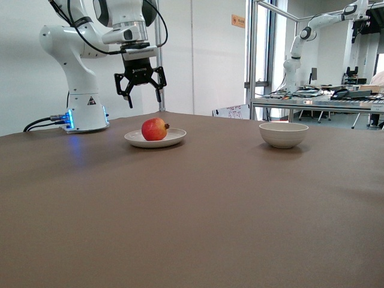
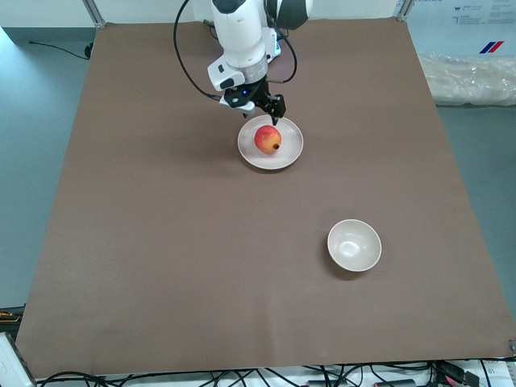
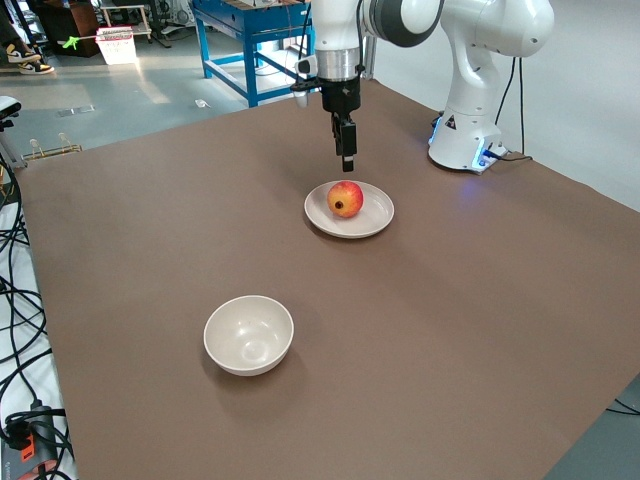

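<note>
A red pomegranate (image 2: pixel 267 139) (image 1: pixel 153 129) (image 3: pixel 345 199) rests on a white plate (image 2: pixel 290 151) (image 1: pixel 176 138) (image 3: pixel 376 214). An empty white bowl (image 2: pixel 354 245) (image 1: pixel 283 135) (image 3: pixel 249 335) stands apart from the plate, nearer the front in the left view. My black gripper (image 1: pixel 144 103) hangs above the pomegranate and plate, its fingers spread open in the top view with nothing between them.
A brown table (image 2: pixel 201 258) carries both dishes, with wide free space around them. Cables run along the table's outer edge. The robot base (image 3: pixel 464 140) stands behind the plate.
</note>
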